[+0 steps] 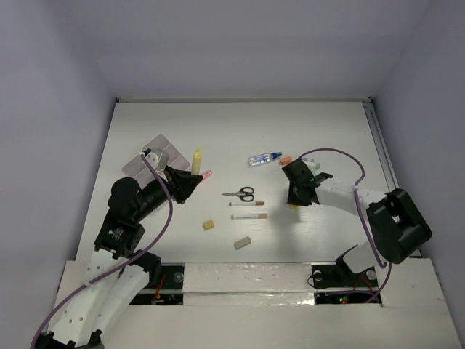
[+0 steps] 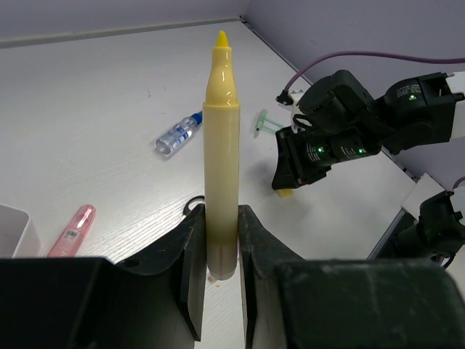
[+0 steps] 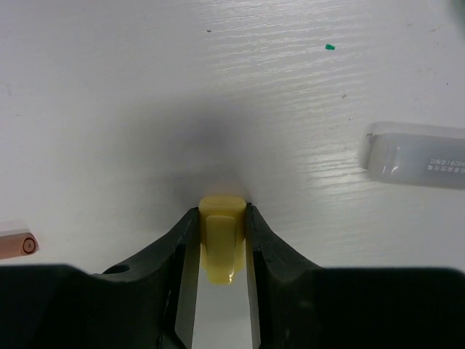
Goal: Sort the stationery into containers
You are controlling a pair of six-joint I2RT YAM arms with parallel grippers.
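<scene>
My left gripper is shut on a pale yellow marker (image 2: 221, 153), held upright to the right of the grey compartment container (image 1: 156, 145). My right gripper is shut on a small yellow item (image 3: 222, 240) low over the table at right. Scissors (image 1: 240, 193), two pens (image 1: 247, 216), a blue-labelled bottle (image 1: 261, 158), a pink item (image 2: 71, 231), a tan block (image 1: 208, 225), a grey block (image 1: 243, 242) and an orange item (image 1: 285, 161) lie on the table.
A green item (image 2: 265, 125) lies behind the right gripper. The table's back (image 1: 240, 120) is clear. Walls (image 1: 429, 131) bound the workspace.
</scene>
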